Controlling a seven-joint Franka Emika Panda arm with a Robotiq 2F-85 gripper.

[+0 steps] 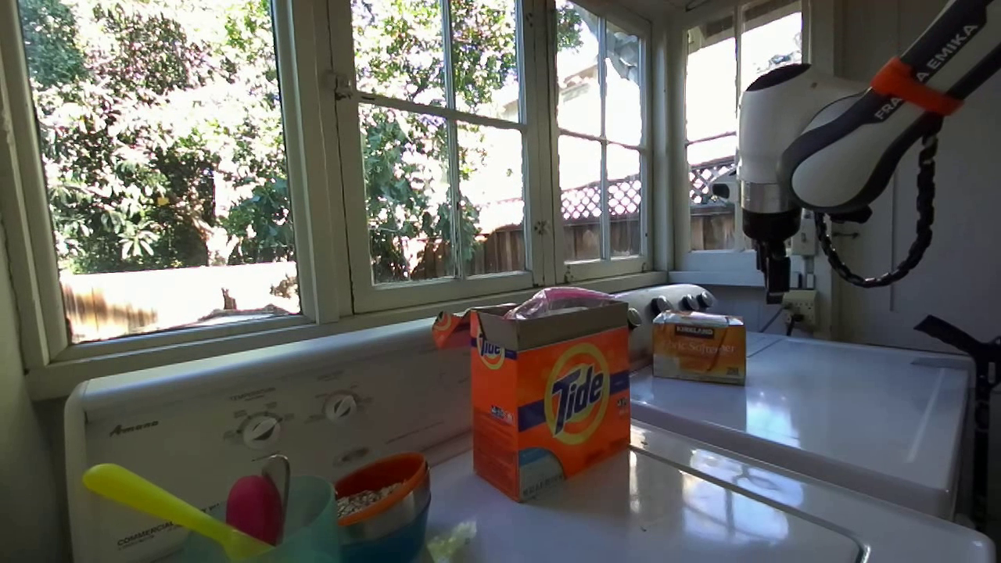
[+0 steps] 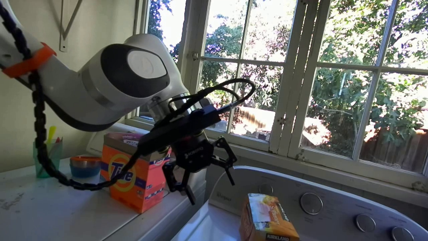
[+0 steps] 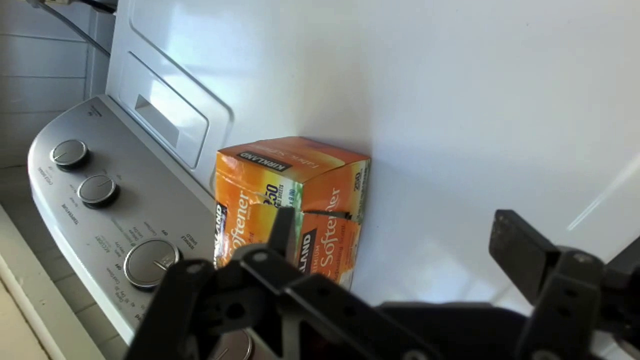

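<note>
An orange and yellow Kirkland fabric softener box stands on the white dryer top, close to the grey control panel. Above and apart from it hangs my gripper, its two fingers spread wide with nothing between them. From the wrist, the softener box appears partly covered by one of my black fingers, while the other finger is over bare white surface. The orange Tide box is upright with its top open, on the neighbouring machine; in the second exterior view my arm partly covers this Tide box.
A bowl with an orange rim and a teal cup holding a yellow-handled utensil stand left of the Tide box. Windows and raised control panels bound the back. Much of the dryer top is clear.
</note>
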